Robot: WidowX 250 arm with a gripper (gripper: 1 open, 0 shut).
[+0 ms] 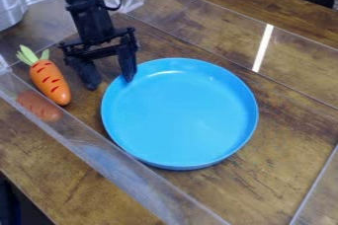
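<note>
A black gripper [107, 70] reaches down from the top left, its fingers spread apart at the upper-left rim of a large blue plate [179, 115], with nothing visible between them. An orange toy carrot [50, 80] with green leaves lies left of the gripper, apart from it, against the clear low wall.
Clear plastic walls [158, 197] edge the wooden work surface [271, 120]. A white strip [262, 48] lies at the upper right. The surface right of and behind the plate is bare. Something white stands in the top-left corner.
</note>
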